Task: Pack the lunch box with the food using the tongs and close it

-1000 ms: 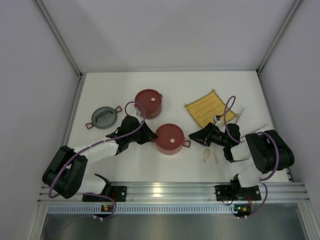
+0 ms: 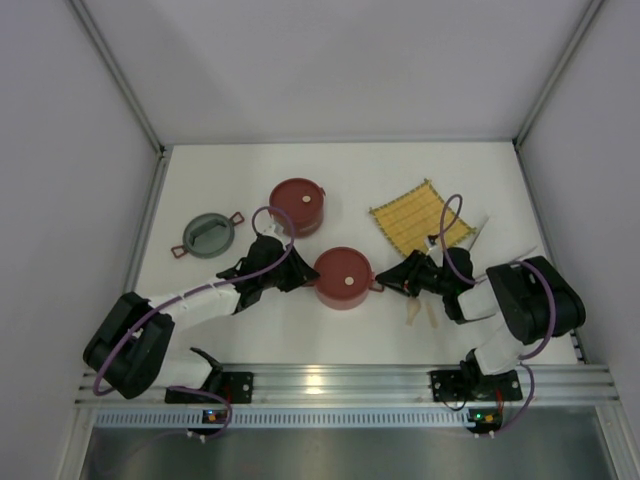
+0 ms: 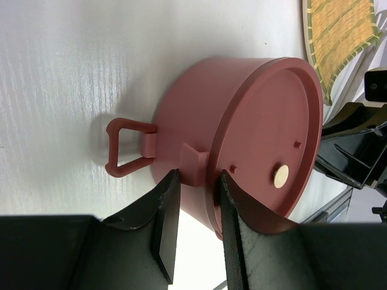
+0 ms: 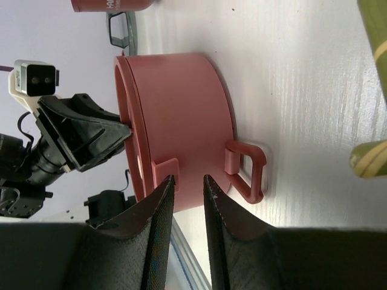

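A round dark-red lunch box (image 2: 336, 298) with its lid (image 2: 342, 265) on stands in the middle of the table. In the left wrist view my left gripper is shut on the lid's rim at its small tab (image 3: 193, 164); a side handle (image 3: 115, 148) sticks out below. My right gripper stands part open at the opposite side, one fingertip overlapping the other lid tab (image 4: 165, 169) in view. Whether it touches the tab I cannot tell. The second handle (image 4: 257, 172) is free of the right fingers.
Another dark-red lunch box (image 2: 297, 220) stands behind. Back left lies a grey-green tray (image 2: 209, 235) with red handles. A yellow woven mat (image 2: 415, 215) lies back right, with light utensils (image 2: 413, 310) near the right arm. Front middle is clear.
The left gripper has edged right onto the lid's rim. My right gripper has shifted slightly left, closer to the lunch box, which stays in nearly the same place.
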